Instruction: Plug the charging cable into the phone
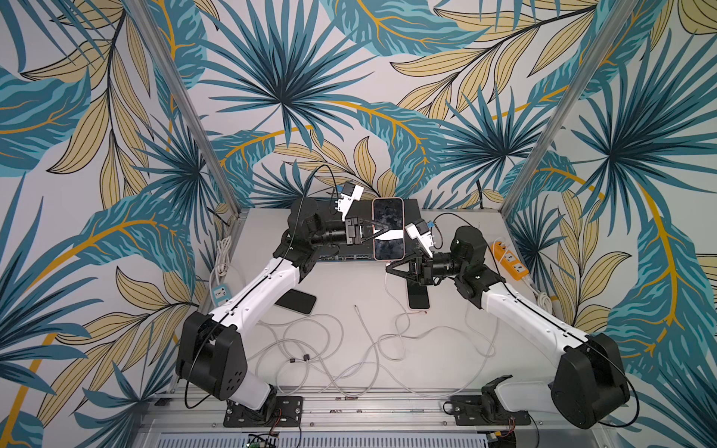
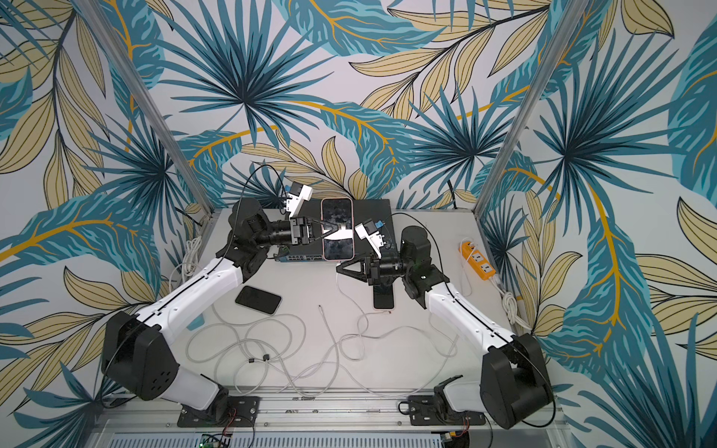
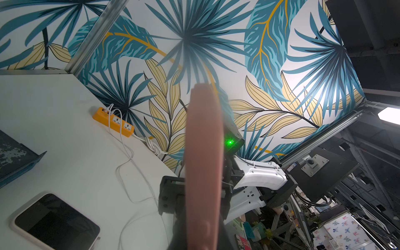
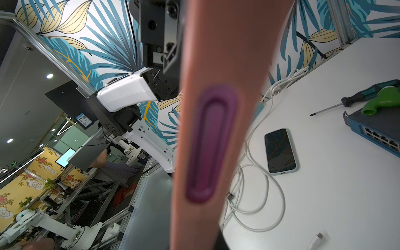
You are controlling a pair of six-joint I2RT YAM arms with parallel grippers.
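Observation:
A phone with a pink rim [image 1: 387, 212] is held up in the air, its screen facing the top cameras. My left gripper [image 1: 378, 230] is shut on it from the left side. Just under the phone's lower edge are the tips of my right gripper [image 1: 390, 270], which is shut on the thin white charging cable [image 1: 387, 286]; the cable hangs from them to the table. Whether the plug touches or enters the port is too small to tell. The blurred phone edge [image 3: 203, 166] hides the left fingertips in the left wrist view, and its side covers the right ones.
Two more phones lie on the table, one at left [image 1: 296, 300] and one under the right gripper [image 1: 418, 295]. Loose white cables [image 1: 302, 351] coil across the front. A dark network switch [image 4: 377, 129] stands behind; an orange power strip [image 1: 510, 260] sits at right.

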